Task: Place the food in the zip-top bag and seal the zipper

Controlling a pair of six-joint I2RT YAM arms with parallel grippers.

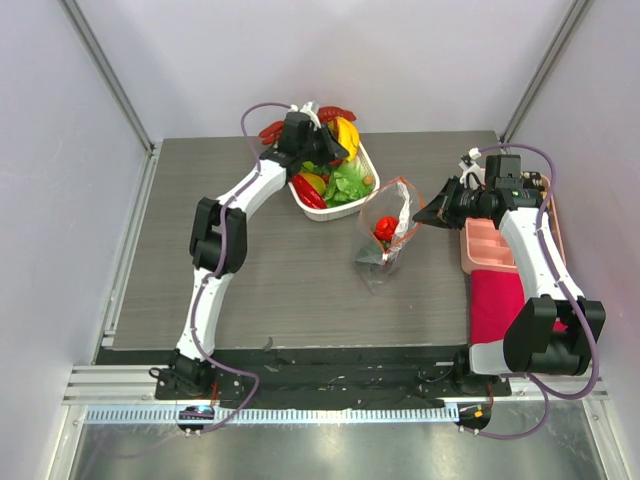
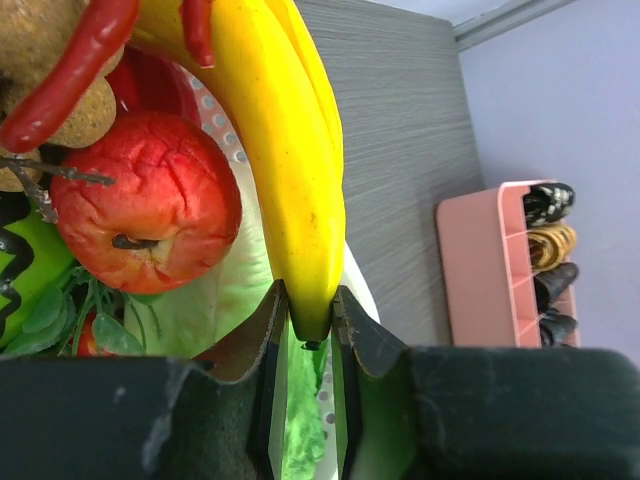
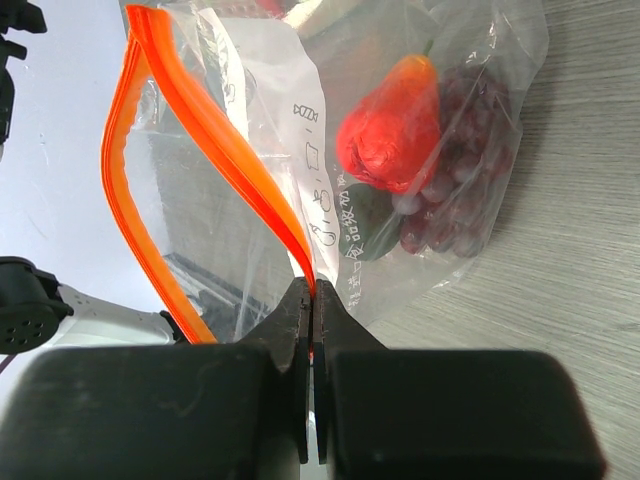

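My left gripper is over the white basket (image 1: 334, 212) of food, shut on the lower tip of a banana (image 2: 300, 200), beside an apple (image 2: 150, 200), chillies and greens. My right gripper is shut at the orange-edged opening of the zip bag (image 1: 368, 260), the edge running between its fingers. Inside the clear bag show a red pepper (image 3: 390, 130), purple grapes (image 3: 450, 190) and a dark green item (image 3: 365, 225).
A pink organiser (image 1: 485, 245) stands at the right behind the right arm, with a red cloth (image 1: 495, 300) in front of it. The table's left half and front middle are clear.
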